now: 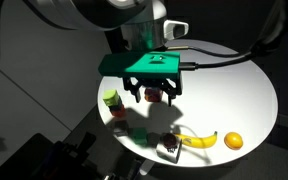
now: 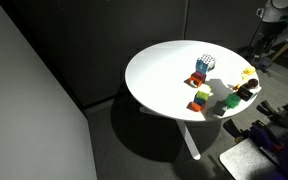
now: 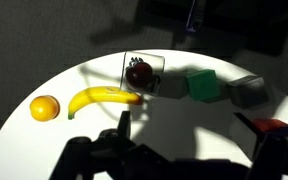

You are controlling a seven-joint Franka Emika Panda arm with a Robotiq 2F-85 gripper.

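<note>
My gripper [image 1: 154, 96] hangs open over the round white table [image 1: 229, 90], its fingers apart and nothing held between them. In the wrist view, bare table shows between the fingers. Beyond them lie a yellow banana [image 3: 96, 97], an orange [image 3: 45, 108], a pale box with a dark red round thing [image 3: 139, 73] on it, and a green cube [image 3: 202, 84]. A dark grey block [image 3: 248, 91] is right of the cube. Red and blue pieces [image 2: 199, 77] stand together on the table; exterior view 1 shows them partly behind my fingers.
A stack with a green block [image 1: 111, 98] on top stands at the table's left side in exterior view 1. Most small things lie near one rim. The far part of the table [image 2: 154, 70] is clear in exterior view 2.
</note>
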